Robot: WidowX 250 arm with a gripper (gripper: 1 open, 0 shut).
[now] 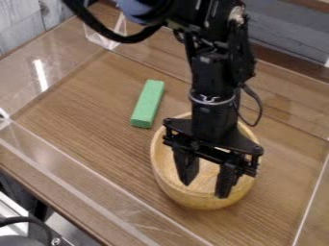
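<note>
My black gripper [211, 165] is low over a shallow tan bowl [198, 195], its open fingers spread apart above and inside the bowl's area. Whether the fingertips touch the bowl cannot be told. A green block [148, 103] lies on the wooden table to the upper left of the bowl, apart from it. The middle of the bowl is largely hidden by the gripper.
The wooden table [77, 125] is mostly clear on the left and at the right. A black cable hangs beside the arm, and another runs at the lower left edge.
</note>
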